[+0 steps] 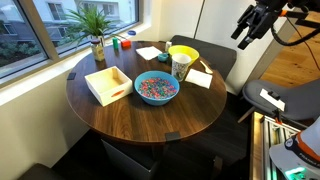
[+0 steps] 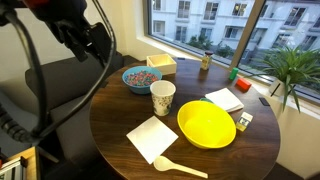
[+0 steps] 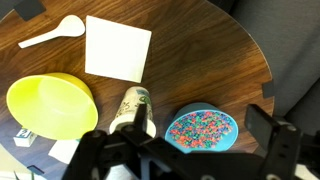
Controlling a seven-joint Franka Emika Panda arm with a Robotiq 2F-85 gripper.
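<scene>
High above the round wooden table's edge hangs my gripper, well clear of everything on it. In the wrist view its black fingers stand wide apart with no object held between them. A blue bowl full of small, multicoloured pieces sits near the table's middle. A patterned cup stands upright between that bowl and an empty yellow bowl. On the near side lie a flat white square and a white spoon.
A pale open box stands by the blue bowl. Toward the windows are a potted plant, a white pad, a small jar and small green and red blocks. The table's front stretch is otherwise bare. A dark couch stands alongside.
</scene>
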